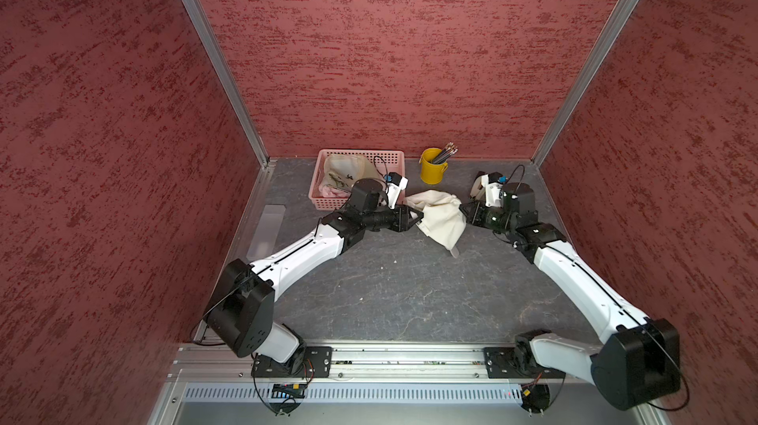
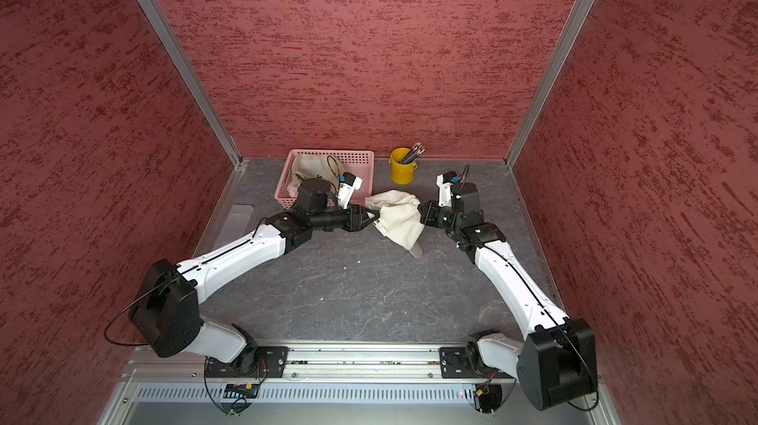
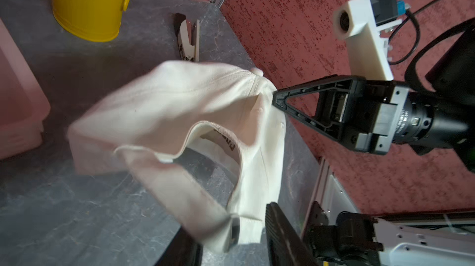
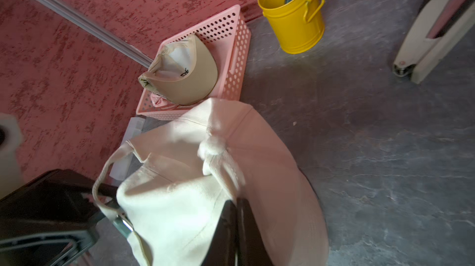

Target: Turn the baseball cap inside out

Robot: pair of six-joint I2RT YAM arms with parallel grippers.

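The white baseball cap [image 1: 438, 218] hangs from my right gripper, crumpled, with its opening visible in the left wrist view [image 3: 212, 88]. My right gripper is shut, pinching crown fabric near the top button [image 4: 215, 144]. My left gripper is part open around the strap end at the cap's back, its fingers blurred at the frame's bottom; whether it grips the strap is hard to tell.
A pink basket [image 4: 237, 53] holding a beige cap stands at back left, a yellow bucket [image 4: 292, 28] with pens at back centre, a stapler [image 4: 430, 28] at back right. The front of the table is clear.
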